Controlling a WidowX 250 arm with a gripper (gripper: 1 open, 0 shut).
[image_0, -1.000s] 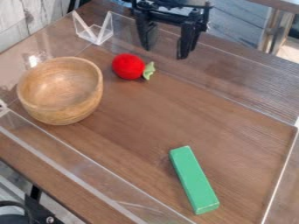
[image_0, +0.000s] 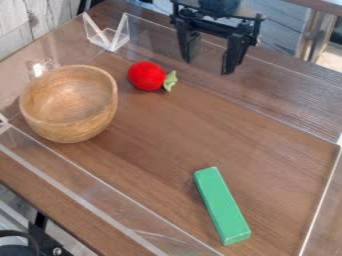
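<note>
My gripper (image_0: 210, 58) hangs at the top of the view, black, with its two fingers spread apart and nothing between them. Below it to the left lies a red tomato-like vegetable (image_0: 148, 75) with a green top. A wooden bowl (image_0: 68, 119) stands at the left. A green block (image_0: 221, 204) lies at the lower right.
The wooden table (image_0: 187, 140) is clear in the middle. A clear angular plastic piece (image_0: 107, 35) stands at the back left. Clear strips run along the table's left and front edges.
My gripper has moved slightly right and down over the last second. The vegetable, bowl and block are unmoved.
</note>
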